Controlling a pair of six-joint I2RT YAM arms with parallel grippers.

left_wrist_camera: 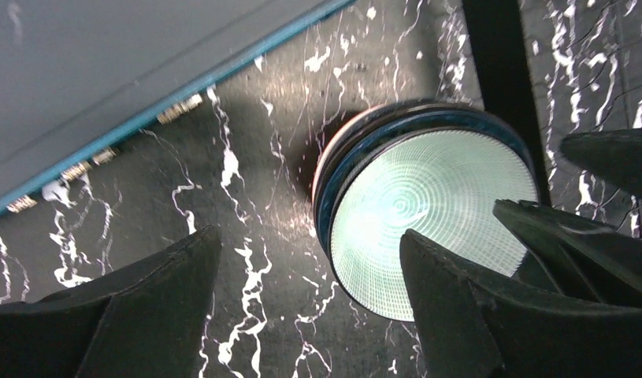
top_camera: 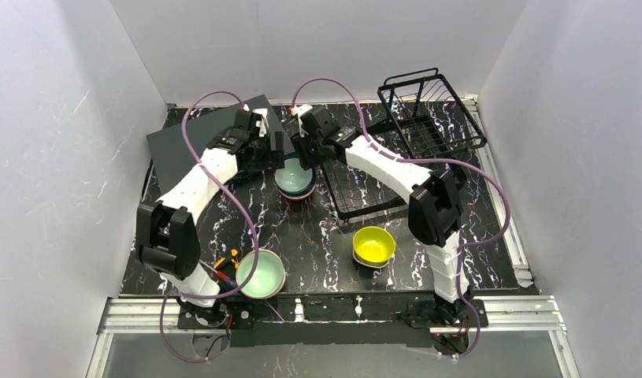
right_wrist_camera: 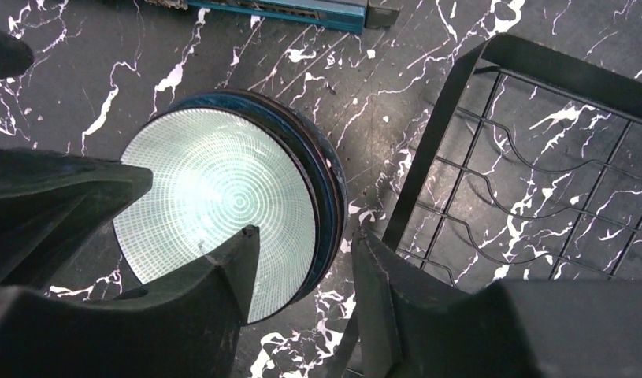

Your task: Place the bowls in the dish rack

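Observation:
A stack of several bowls stands mid-table, a pale green bowl point(top_camera: 292, 176) on top and darker rims under it. My left gripper is open above the stack's left side, its right finger overlapping the green bowl in the left wrist view. From the right, my right gripper is part open over the stack's right rim, nothing seen held. The black dish rack point(top_camera: 357, 214) stands right of the stack. Another pale green bowl point(top_camera: 261, 276) lies at the front left, and a yellow bowl point(top_camera: 373, 246) tops another bowl at the front right.
A dark flat panel point(top_camera: 169, 161) with a blue edge lies at the back left. Small tools point(top_camera: 224, 261) lie beside the front left bowl. Both grippers are close together over the stack. Between the two front bowls the table is bare.

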